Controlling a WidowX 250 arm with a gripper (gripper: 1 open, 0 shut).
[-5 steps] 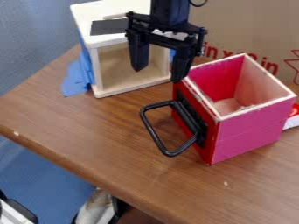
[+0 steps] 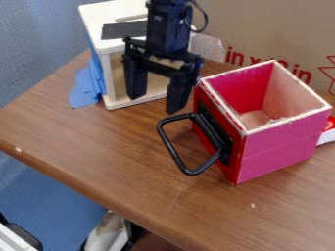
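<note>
The black gripper (image 2: 157,86) hangs open over the table, left of a pink-and-red open-topped box (image 2: 275,147), its two fingers spread with nothing between them. The box has a black loop handle (image 2: 183,169) on its left face, reaching out over the table. Behind the gripper stands a white box (image 2: 102,22) with a pale open front, partly hidden by the arm.
A blue cloth (image 2: 84,92) lies beside the white box. A cardboard panel (image 2: 275,29) with red lettering is at the back. The wooden table (image 2: 105,167) is clear at front left, and its edge drops to blue at lower left.
The gripper has moved down and to the left, away from above the pink box's left corner and lower in front of the white box.
</note>
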